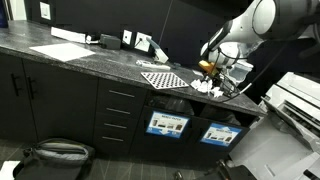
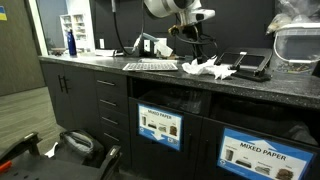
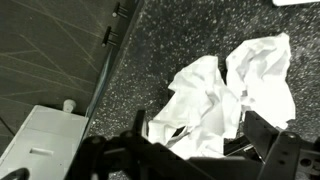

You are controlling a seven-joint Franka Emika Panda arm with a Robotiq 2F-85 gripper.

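Observation:
Crumpled white papers lie on the dark speckled counter, with a second crumpled piece beside them in the wrist view. My gripper stands open over them, its dark fingers apart at the bottom of that view. How high its fingertips are above the paper, I cannot tell. From the side, the white papers sit near the counter's front edge, below my gripper. The papers also show near the right end of the counter in exterior view 1.
A white keyboard-like grid lies left of the papers. A black device and a clear tub stand to the right. Below the counter are open bins labelled mixed paper. A black bag rests on the floor.

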